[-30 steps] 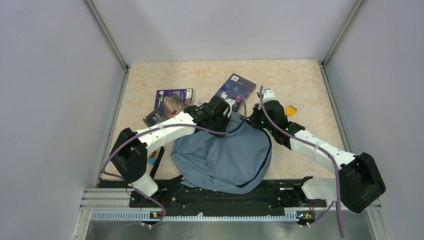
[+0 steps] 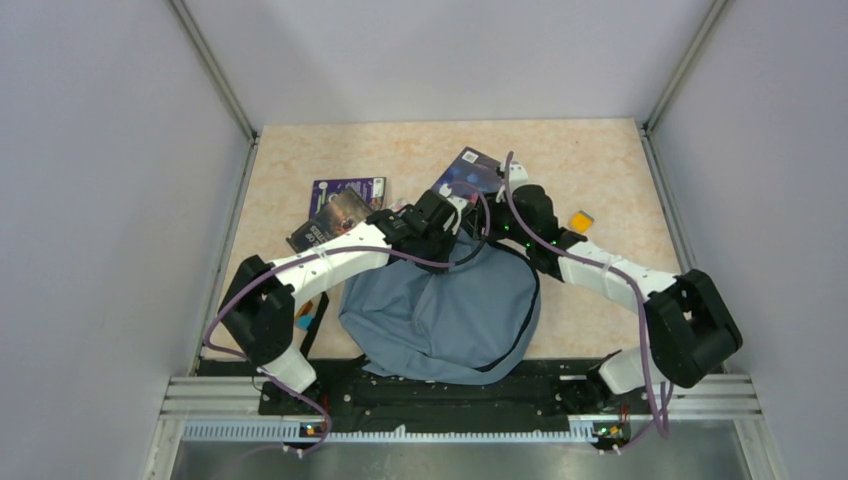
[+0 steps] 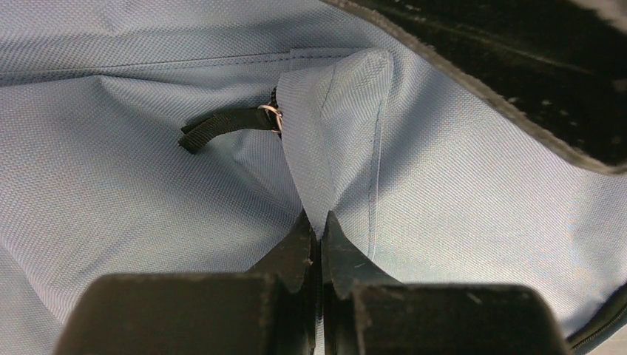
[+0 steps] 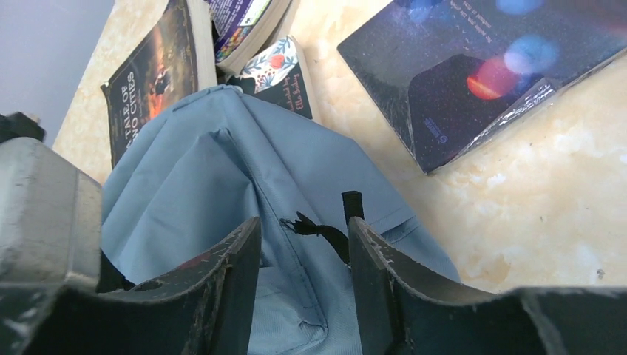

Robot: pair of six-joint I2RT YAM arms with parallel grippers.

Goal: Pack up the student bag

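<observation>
The blue-grey student bag [image 2: 470, 310] lies open-sided at the front middle of the table. In the left wrist view a fold of its fabric [image 3: 314, 159] runs down between the tips of my left gripper, which is shut on it. Beyond that fold, a short black strap with a ring [image 3: 233, 122] shows. My right gripper is over the bag's far edge, its fingers apart. Between and beneath them a black zip-pull cord [image 4: 325, 235] lies on the cloth, and I see nothing gripped there. In the top view the arms hide both sets of fingertips.
Behind the bag lie a dark blue book [image 2: 468, 172], a purple book [image 2: 372, 187] and a dark brown book [image 2: 336, 218]. A small floral book [image 4: 285, 81] touches the bag's edge. A yellow item [image 2: 581, 221] sits to the right. The far table has books on it.
My right gripper has moved left and away from the front, towards the left one. The bag's right side has shifted a little left. My left arm stays put.
</observation>
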